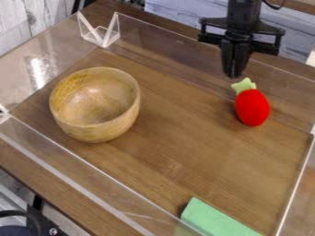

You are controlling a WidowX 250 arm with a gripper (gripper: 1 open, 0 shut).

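Observation:
My black gripper (231, 66) hangs at the top right, shut, with nothing visible between its fingers. Below it and a little to the right, a red oval object (252, 108) with a pale green top lies on the wooden table (172, 171), apart from the fingertips. A wooden bowl (95, 103) stands empty at the left.
A green block (231, 223) lies at the front right. Clear guards (101, 30) line the table edges. The middle of the table is free.

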